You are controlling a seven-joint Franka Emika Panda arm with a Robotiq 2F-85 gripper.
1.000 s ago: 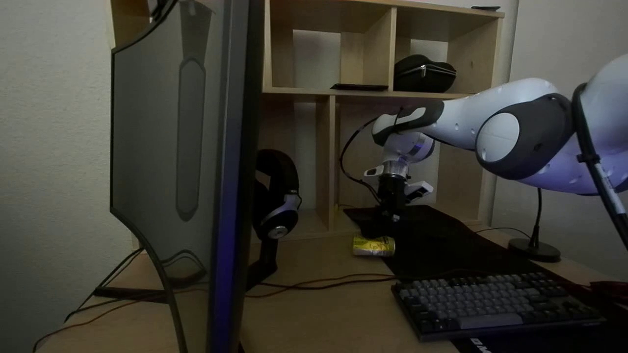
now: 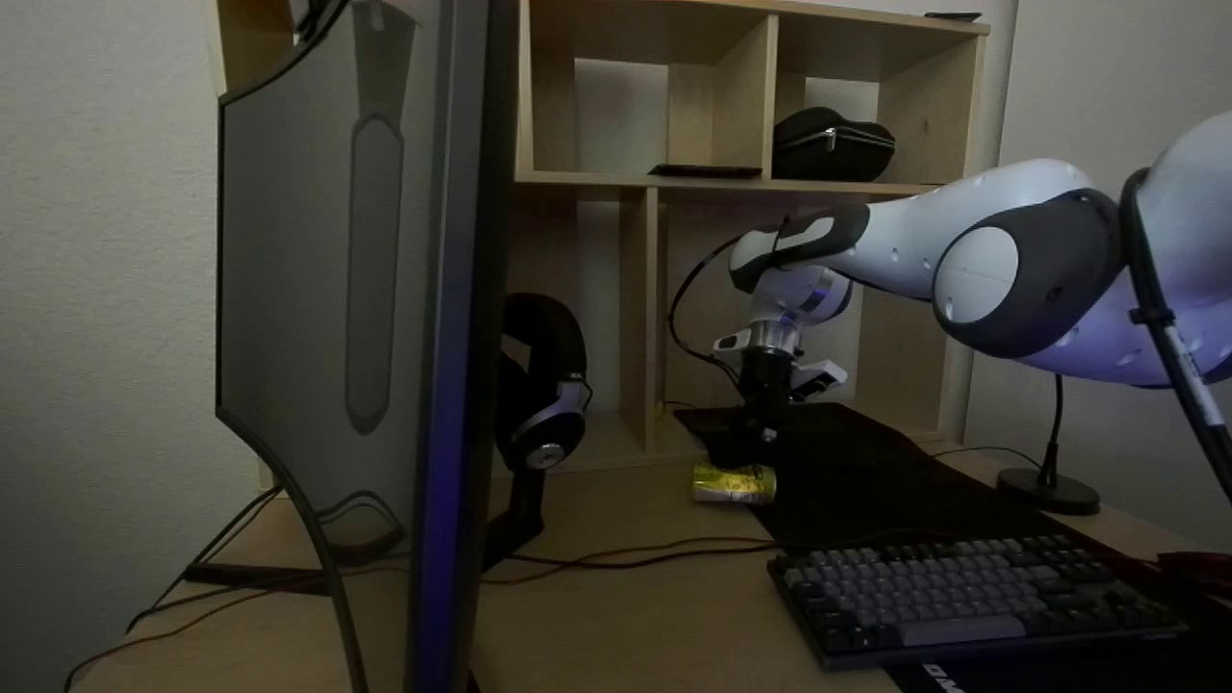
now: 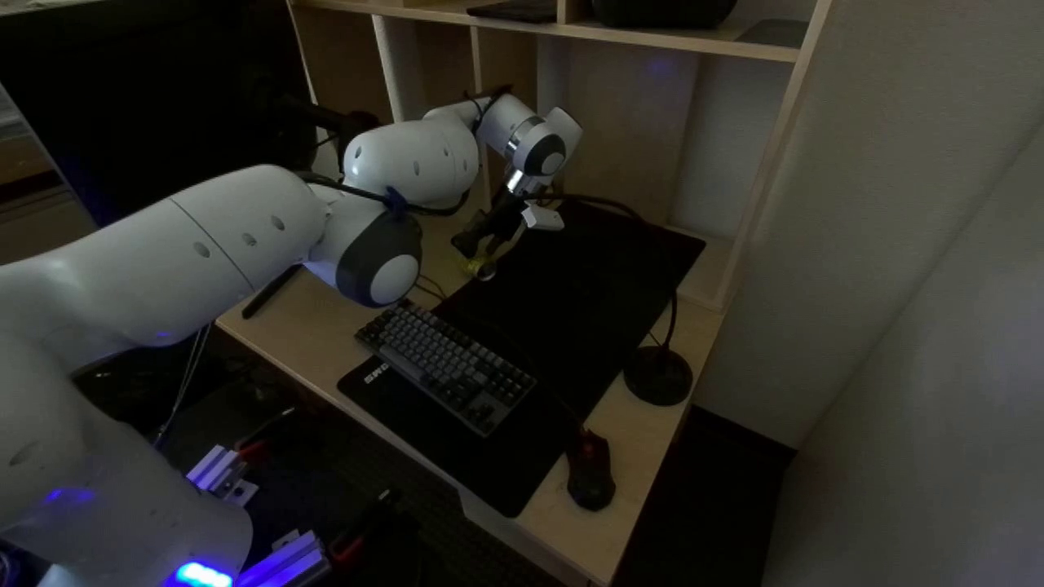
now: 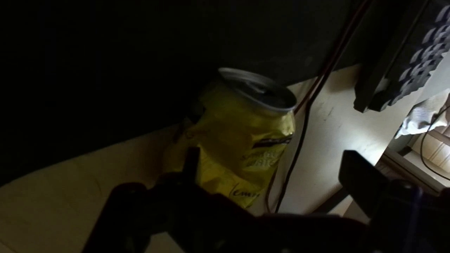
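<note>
A yellow can [image 2: 734, 483] lies on its side on the desk, at the edge of the black desk mat [image 2: 860, 485]. Just above it, in exterior view 1, is my gripper [image 2: 757, 441], pointing down. In the wrist view the can [image 4: 244, 139] shows its silver top and some lettering, with dents in its side. One dark finger [image 4: 192, 163] overlaps the can's near side, while the other stands well apart to the right. My gripper is open and grips nothing. Its fingers hide part of the can's lower end.
A keyboard [image 2: 959, 591] rests on the mat, with thin cables [image 2: 647, 554] crossing the desk beside it. A large monitor [image 2: 335, 289] and a headset [image 2: 543, 387] stand to the left. Shelves rise behind. A mouse [image 3: 591, 470] and a round black base [image 3: 657, 375] are at the desk's right.
My arm and gripper have come down slightly toward the can. The can lies in the same place.
</note>
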